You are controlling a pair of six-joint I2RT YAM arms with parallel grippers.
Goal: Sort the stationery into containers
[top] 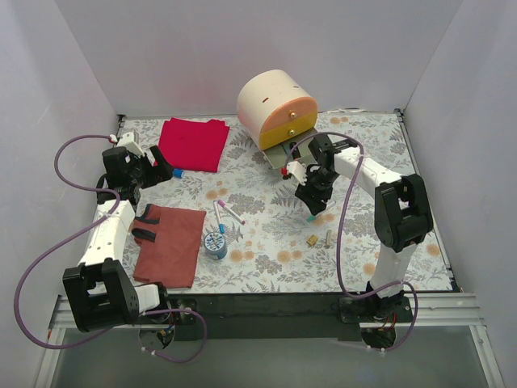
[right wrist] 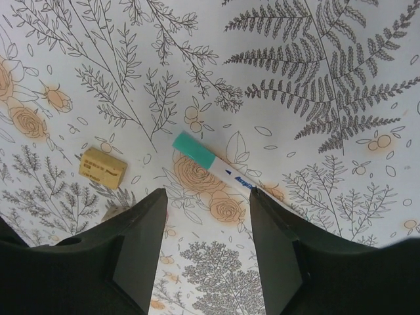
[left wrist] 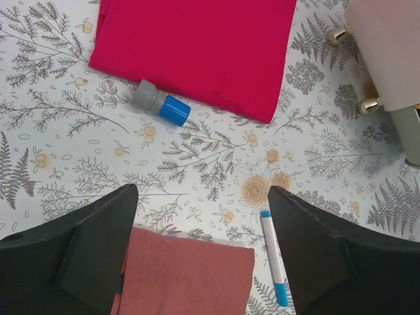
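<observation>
In the right wrist view a white marker with a teal end lies slantwise on the patterned table, partly hidden under one finger. My right gripper is above it, fingers apart and gripping nothing. Near it are a yellow block and a small pale piece. My left gripper stands open and empty over the left side. Ahead of it lies a grey and blue cylinder against the red cloth. A blue-ended marker and a pink-ended marker lie mid-table.
A rounded cabinet with a yellow drawer front stands at the back, its lower drawer pulled out near the right arm. A blue round tin and a reddish-brown pouch sit at the front left. Free room lies front centre.
</observation>
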